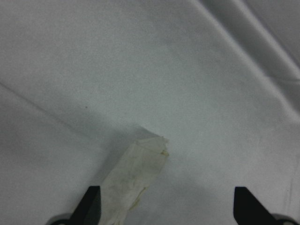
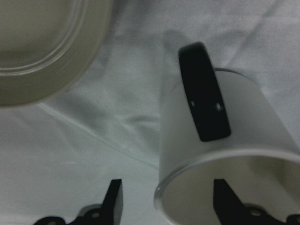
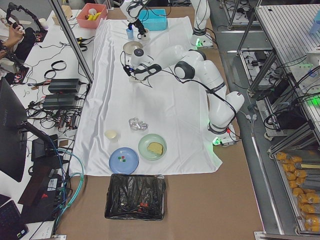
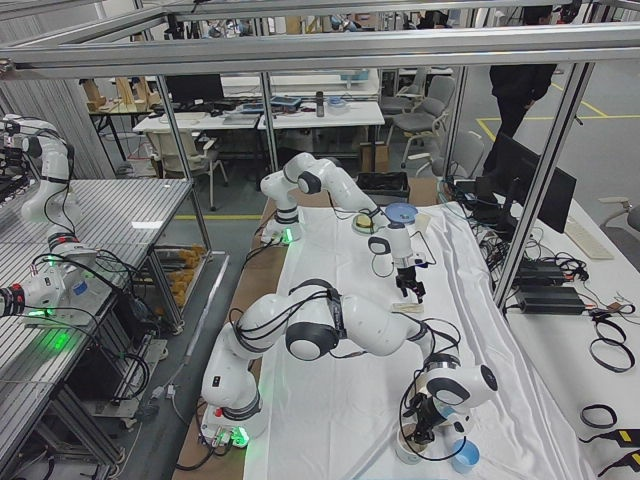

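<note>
A pale strip of crumpled paper or cloth (image 1: 133,176) lies on the white cloth below my left gripper, which is open with nothing between its fingers; in the camera right view it is above that strip at mid-table. My right gripper is open at a white mug (image 2: 258,122) with a black handle on its side, one finger over the mug's opening, the other outside it. A pale bowl (image 2: 42,42) sits beside the mug. A light blue cup (image 4: 465,456) stands next to the mug in the camera right view.
A blue plate (image 3: 120,165), a green plate (image 3: 147,140) with a yellow piece, a small cream cup (image 3: 110,134) and crumpled foil (image 3: 138,124) occupy the near end. A black bin (image 3: 135,210) lies beyond the cloth, a blue box (image 3: 155,22) at the other end.
</note>
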